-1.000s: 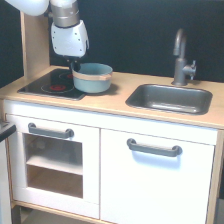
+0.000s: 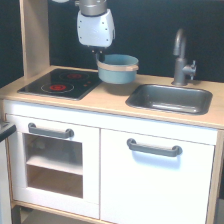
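A grey-blue pot (image 2: pixel 118 74) with a light brown handle hangs above the wooden counter, between the stove and the sink, with a shadow beneath it. My gripper (image 2: pixel 99 56) comes down from above at the pot's left side and appears shut on its rim or near handle. The fingertips are small and dark here, so the exact contact cannot be made out. Left of the pot lies the black cooktop (image 2: pixel 57 85), with two red rings showing.
A metal sink (image 2: pixel 170 98) with a grey tap (image 2: pixel 181 60) occupies the right of the counter (image 2: pixel 110 104). Below are an oven-like compartment (image 2: pixel 55 165) with a shelf and a white cabinet door (image 2: pixel 150 185). A dark wall stands behind.
My gripper and the pot have moved right together and slightly up, away from the cooktop's right edge. More of the cooktop is visible now.
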